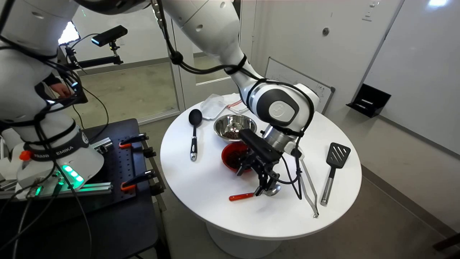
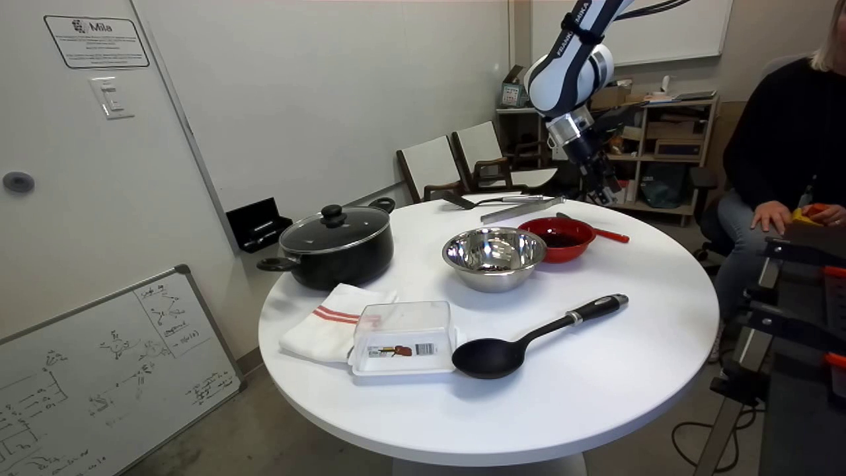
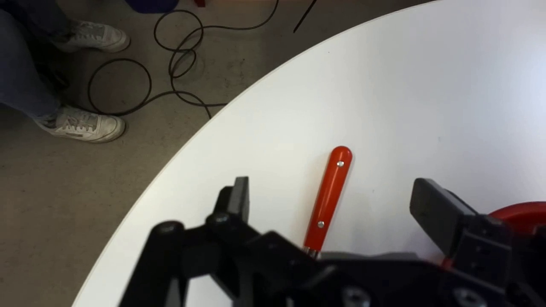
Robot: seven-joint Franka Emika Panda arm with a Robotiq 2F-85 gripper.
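A spoon with a red handle [image 1: 241, 196] and a metal bowl [image 1: 272, 190] lies on the white table, just in front of the red bowl [image 1: 230, 160]. Above it my gripper [image 1: 250, 181] stands open, its fingers wide apart. In the wrist view the red handle [image 3: 330, 197] shows between the two fingers, touching neither; the spoon's metal end is hidden behind the gripper body. Something dark lies inside the red bowl [image 2: 564, 252], as the second exterior view also shows.
Beside the red bowl stands a steel bowl [image 2: 493, 270]. A black ladle [image 2: 488, 357], clear plastic box [image 2: 404, 341], striped towel [image 2: 313, 341] and lidded black pot [image 2: 337, 254] occupy other spots. Tongs [image 1: 309, 190] and a slotted spatula [image 1: 337, 155] lie to the right.
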